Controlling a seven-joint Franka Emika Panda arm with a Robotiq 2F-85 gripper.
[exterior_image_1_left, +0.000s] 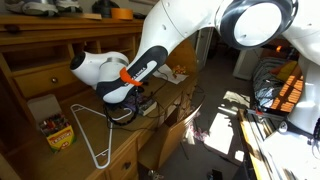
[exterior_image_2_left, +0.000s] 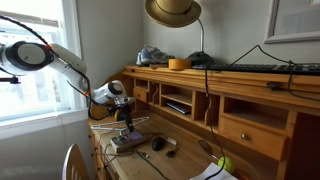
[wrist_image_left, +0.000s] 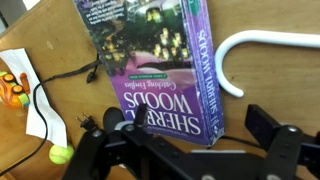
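A thick paperback book with a purple and dark cover lies on the desk in the wrist view, its spine toward the right. My gripper is open over the book's lower end; one dark finger overlaps the cover, while the other finger is right of the spine, above bare wood. Nothing is held. A white clothes hanger lies just right of the spine, its hook curving close to the book. From the side, the gripper hangs low over the book. Exterior view 1 shows more of the hanger.
A box of colourful items stands left of the hanger. Dark cables run across the desk near the book. White paper, an orange object and a yellow-green ball lie left of the book. Wooden cubbies line the back.
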